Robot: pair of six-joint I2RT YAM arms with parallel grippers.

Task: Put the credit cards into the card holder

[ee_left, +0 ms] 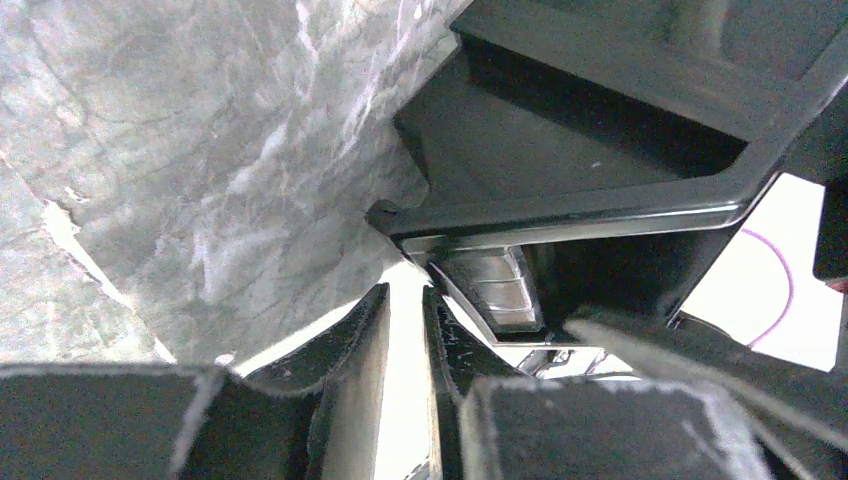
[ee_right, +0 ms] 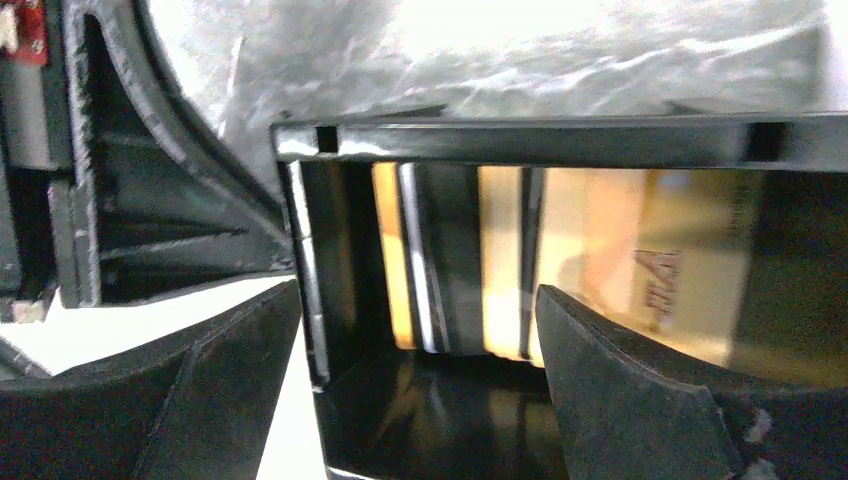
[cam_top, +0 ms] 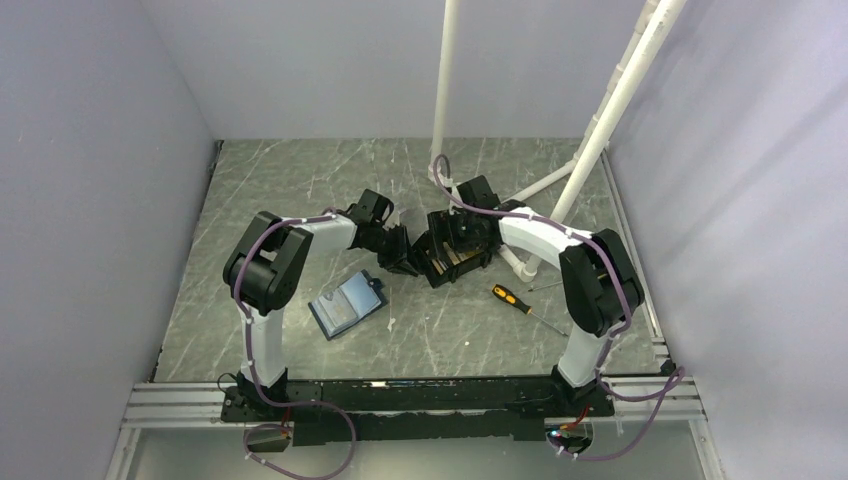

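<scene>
A black box stands at mid-table, with pale, yellow and dark card-like pieces standing on edge inside it. Above its opening my right gripper is open, one finger outside the box's end wall and the other over the pieces; nothing shows gripped. A blue folder-like holder with clear sleeves lies flat at front left. Close by the box's left side is my left gripper. In the left wrist view its fingers stand close together with a narrow pale gap, and I cannot tell what lies between them.
A yellow-black screwdriver lies to the right of the box. White poles rise behind and right of it, close to my right arm. Bare table lies behind the blue holder and in front of the box.
</scene>
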